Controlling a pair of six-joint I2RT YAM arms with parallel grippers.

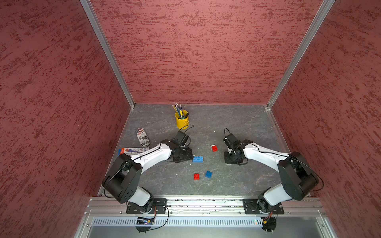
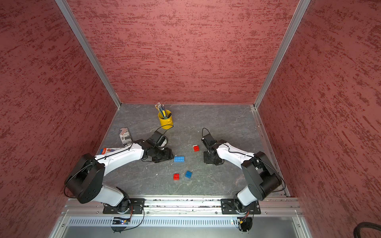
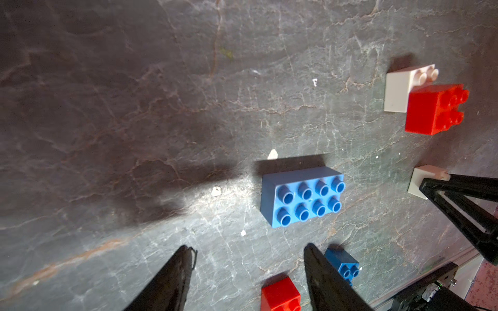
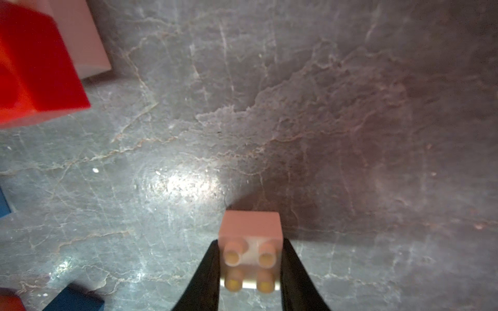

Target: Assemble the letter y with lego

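A pale brick [image 4: 251,225] sits between the fingers of my right gripper, which is shut on it close to the table. My left gripper stands open above the table, left of the long blue brick [image 3: 301,197] in the top views, with nothing between its fingers. A red brick [image 3: 433,108] is joined to a white brick [image 3: 396,92], offset on top of it, and lies farther back between the two arms. Toward the front edge are a loose red brick [image 1: 196,176] and a small dark blue brick [image 1: 208,174].
At the back stands a yellow cup [image 1: 182,120] with pencils. On the left lie a crumpled can [image 1: 142,136] and a flat box [image 1: 133,151]. The back right of the table is clear.
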